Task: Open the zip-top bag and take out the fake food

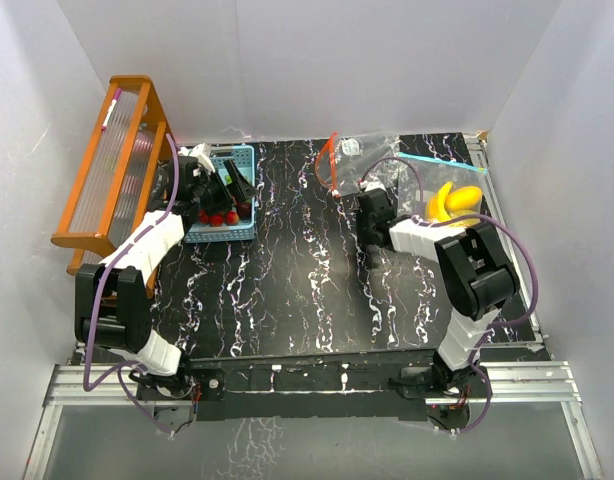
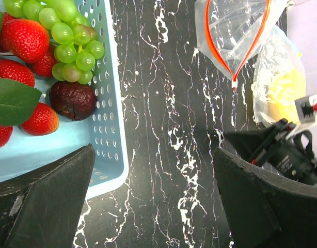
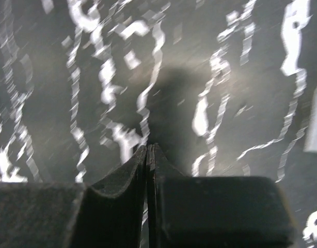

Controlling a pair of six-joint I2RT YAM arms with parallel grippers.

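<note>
The zip top bag [image 1: 417,180] holding yellow fake bananas and other yellow food [image 1: 442,200] lies at the back right. Left of it an orange-zipped bag [image 1: 352,165] looks empty. My right gripper [image 1: 372,225] is low over bare marble left of the filled bag; in its wrist view the fingers [image 3: 122,212] are shut together, with nothing visible between them. My left gripper [image 1: 232,180] stands open above the blue basket [image 2: 119,155], which holds strawberries [image 2: 28,39], green grapes [image 2: 65,33] and a dark round fruit [image 2: 72,99].
A wooden rack [image 1: 87,180] stands at the left. The middle and front of the marble board are clear. White walls enclose the back and sides.
</note>
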